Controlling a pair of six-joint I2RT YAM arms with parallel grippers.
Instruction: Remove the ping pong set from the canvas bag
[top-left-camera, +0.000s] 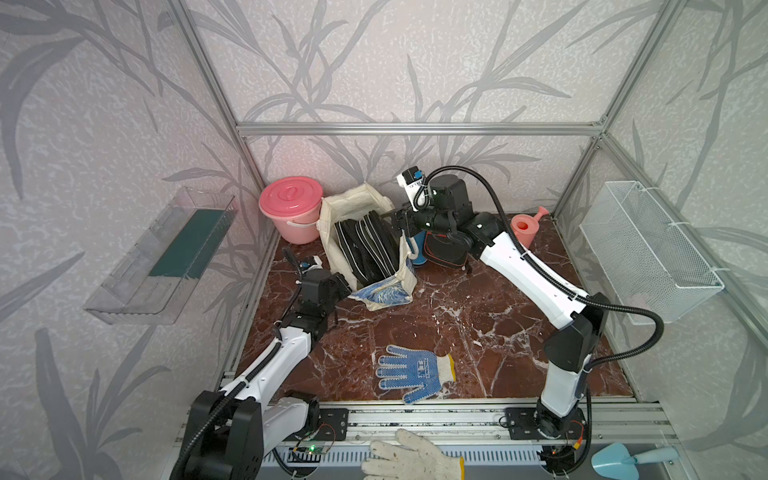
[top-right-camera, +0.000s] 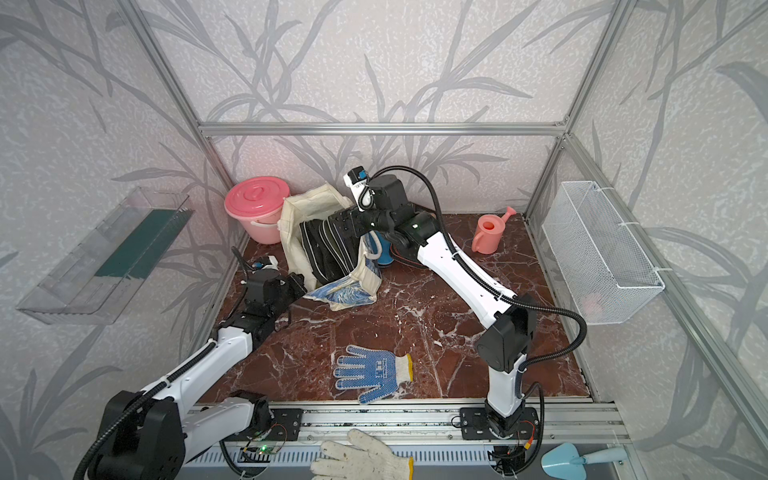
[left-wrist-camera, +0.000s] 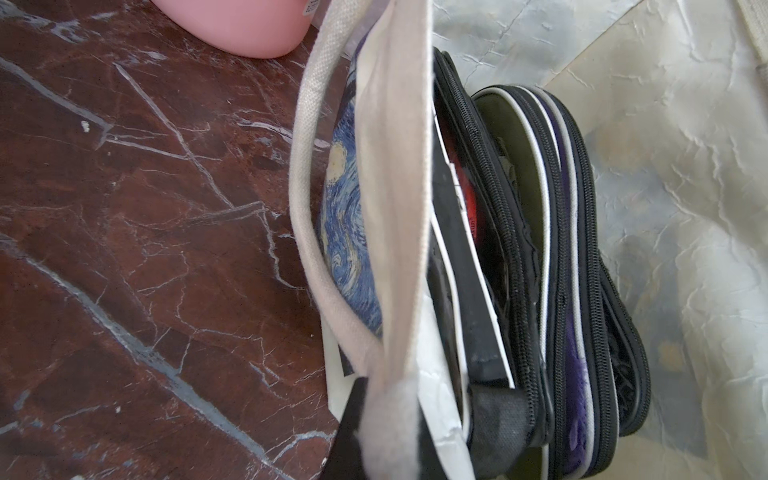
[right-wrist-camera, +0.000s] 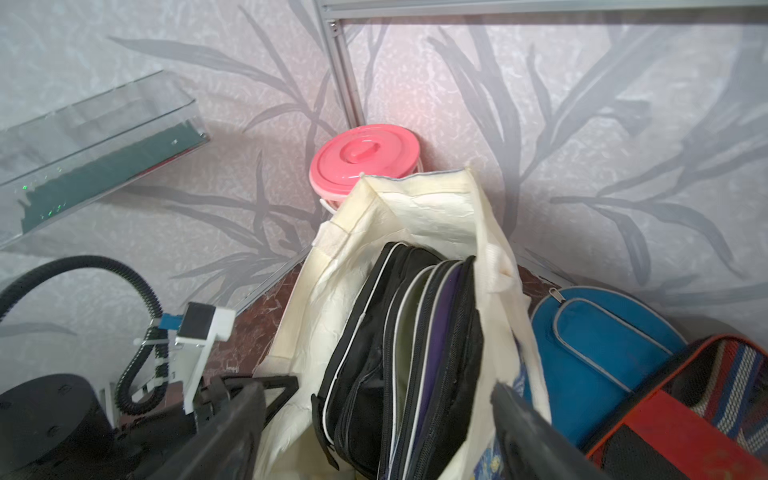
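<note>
The cream canvas bag (right-wrist-camera: 310, 320) stands open at the back left, its blue painted front (top-left-camera: 385, 297) facing the room. Inside it black zippered ping pong cases (right-wrist-camera: 424, 344) with white piping stand on edge, side by side; one shows purple (left-wrist-camera: 573, 384). At the bag's left side, my left gripper is shut on the bag's rim and handle. My right gripper hovers over the bag's right side, its blurred fingers (right-wrist-camera: 524, 420) part open on either side of the cases, touching none. A blue case (right-wrist-camera: 588, 344) and a black-and-red case (right-wrist-camera: 696, 408) lie to the bag's right.
A lidded pink bucket (top-left-camera: 291, 209) stands beside the bag at the back left, and a pink watering can (top-left-camera: 525, 229) at the back right. A blue dotted glove (top-left-camera: 412, 373) lies on the front of the marble table, with clear surface to its right.
</note>
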